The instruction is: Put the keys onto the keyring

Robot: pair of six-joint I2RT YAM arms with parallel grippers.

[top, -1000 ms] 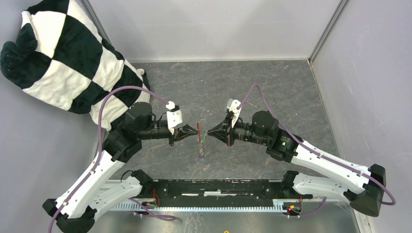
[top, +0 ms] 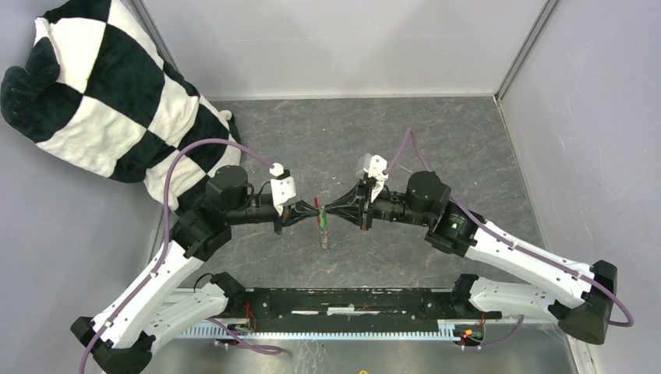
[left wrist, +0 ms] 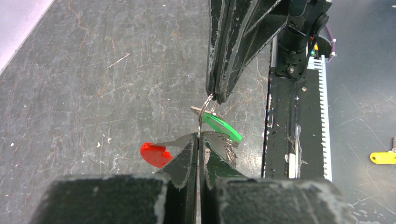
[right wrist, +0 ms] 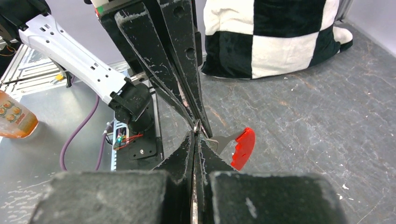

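Note:
The thin metal keyring (left wrist: pixel 202 114) is stretched between the tips of my two grippers, which nearly meet in the top view. My left gripper is shut on its wire. At the other end of the wire, the tips of my right gripper are closed, with the loop running into them. A red-headed key (left wrist: pixel 156 155) and a green-headed key (left wrist: pixel 222 126) hang close below the ring, partly hidden by the left fingers. In the right wrist view only the red-headed key (right wrist: pixel 243 148) shows clearly. How each key sits on the wire cannot be told.
A black-and-white checkered cushion (top: pixel 117 93) fills the far left corner. Along the front edge runs a black rail (top: pixel 351 300). A yellow-headed key (left wrist: pixel 382 157) lies beyond that rail. The grey floor (top: pixel 421 140) behind the arms is bare.
My right gripper has moved left and slightly up, closing the small gap to the left gripper. The hanging keys have turned, so more green shows. The left gripper has barely moved.

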